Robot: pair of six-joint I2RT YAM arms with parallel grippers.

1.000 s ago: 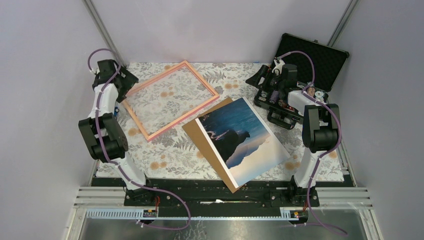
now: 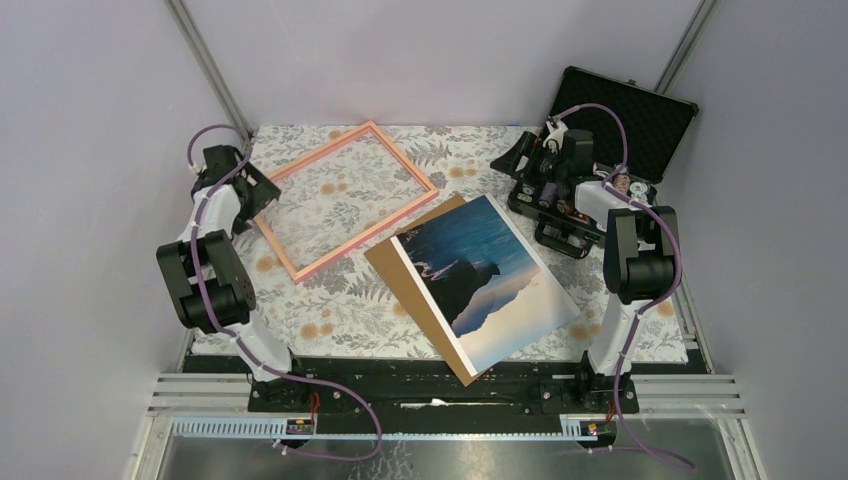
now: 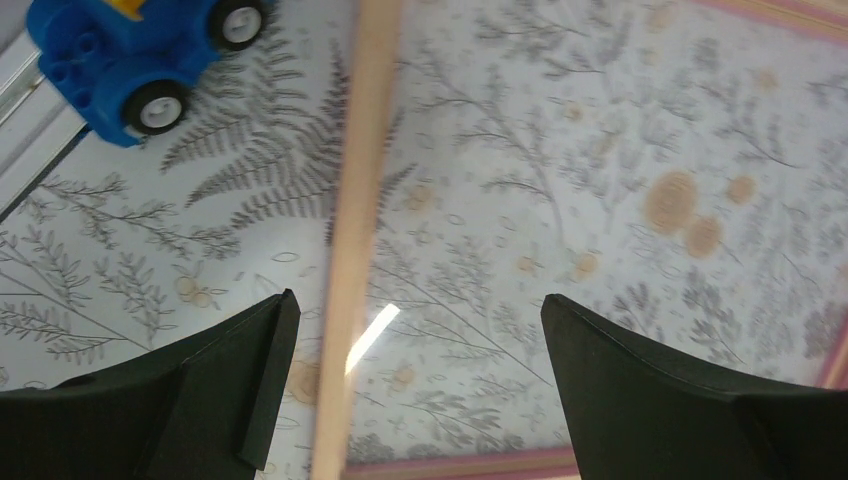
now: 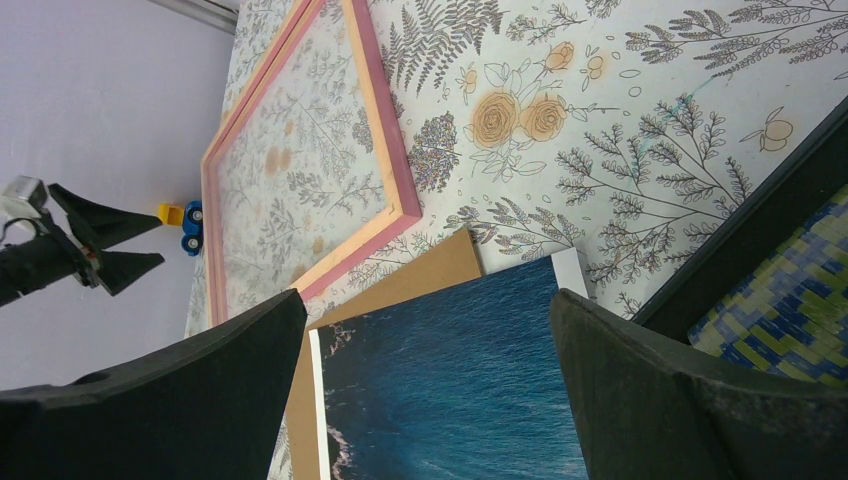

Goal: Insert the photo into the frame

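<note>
A pale pink wooden frame (image 2: 356, 241) lies at the left-middle of the table, empty inside. The photo (image 2: 480, 280), a sea and cliff print, rests right of it on a brown board (image 2: 406, 295). My open left gripper (image 2: 260, 195) is over the frame's left side (image 3: 355, 220); in the left wrist view that strip runs between its fingers, which hold nothing. My open right gripper (image 2: 510, 155) hangs above the back right of the table, empty, with the photo (image 4: 440, 380) below in its wrist view.
A black case (image 2: 625, 110) stands open at the back right, under the right arm. A blue and yellow toy vehicle (image 3: 120, 70) sits just outside the frame's left side. The patterned table is clear between frame and case at the back.
The left gripper has moved, now nearer the table's front edge over the frame's left side than about a second ago. The right arm, frame and photo have not visibly moved.
</note>
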